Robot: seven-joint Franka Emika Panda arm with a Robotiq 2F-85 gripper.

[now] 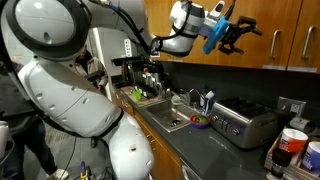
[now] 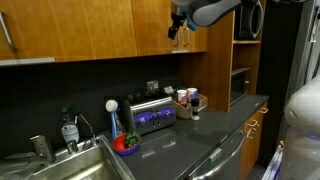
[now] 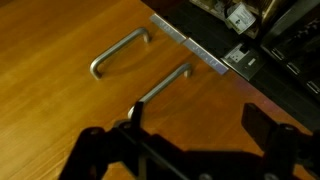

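My gripper (image 1: 245,36) is raised high in front of the wooden upper cabinets (image 1: 255,20), fingers apart and nothing between them. From the wrist view, two dark fingers (image 3: 139,117) frame the lower part of the picture. Beyond them lie two parallel metal bar handles on the cabinet doors (image 3: 60,110): the upper-left handle (image 3: 120,50) and the nearer handle (image 3: 163,87), whose lower end comes close to the left finger. The doors look shut. Whether a finger touches a handle cannot be told.
Below, the dark counter (image 1: 215,155) carries a silver toaster (image 1: 245,123), a red bowl (image 2: 126,150) and a box of cups (image 2: 190,102). The sink (image 2: 85,165) sits to one side. Open air lies between gripper and counter.
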